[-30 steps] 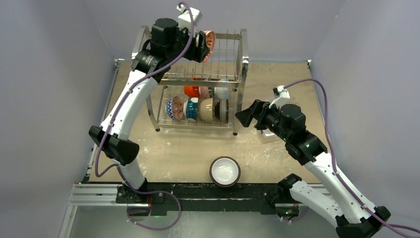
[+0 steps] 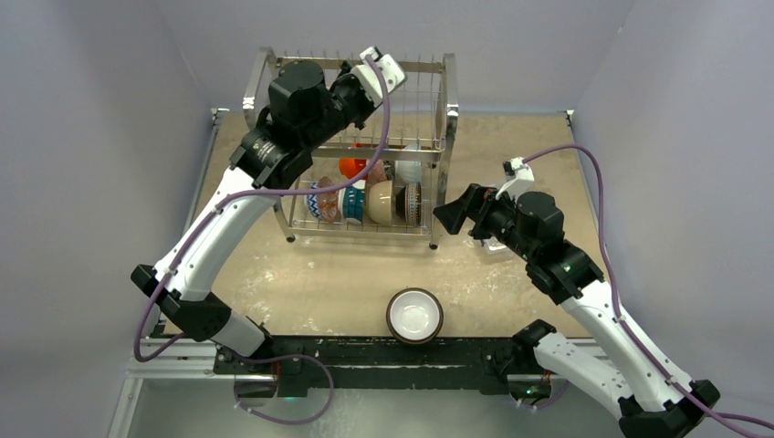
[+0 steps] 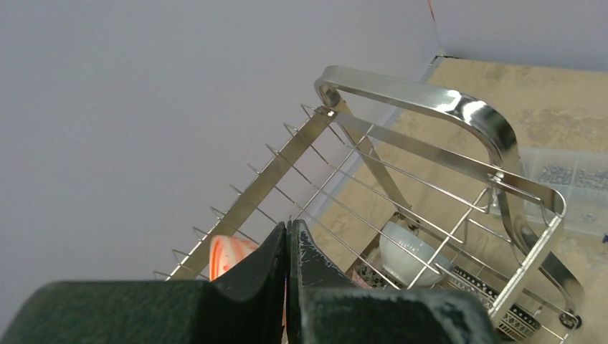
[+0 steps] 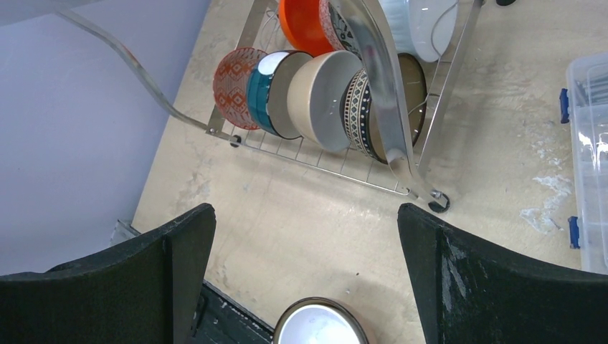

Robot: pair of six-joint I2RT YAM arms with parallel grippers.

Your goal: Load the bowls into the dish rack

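In the left wrist view, my left gripper is shut, its fingertips pressed together with nothing visible between them. Just behind its left finger shows part of an orange-and-white bowl point(image 3: 228, 252) at the upper rack; the fingers cover the rest, and the arm hides it from above. The metal dish rack point(image 2: 379, 153) carries several bowls on its lower level, including a teal bowl point(image 4: 259, 93), a cream bowl point(image 4: 308, 93) and a red patterned bowl point(image 4: 236, 86). A dark-rimmed white bowl point(image 2: 414, 315) rests on the table's front. My right gripper stands open and empty, right of the rack.
A clear plastic box point(image 4: 594, 158) lies right of the rack. Bare table point(image 2: 310, 283) stretches between the rack and the dark-rimmed white bowl. The rack's curved metal side frame point(image 3: 430, 100) rises close ahead of the left gripper.
The orange-and-white bowl, earlier visible by the left gripper, is now hidden from above. The left hand has swung and lowered toward the front of the upper rack. The right arm is still.
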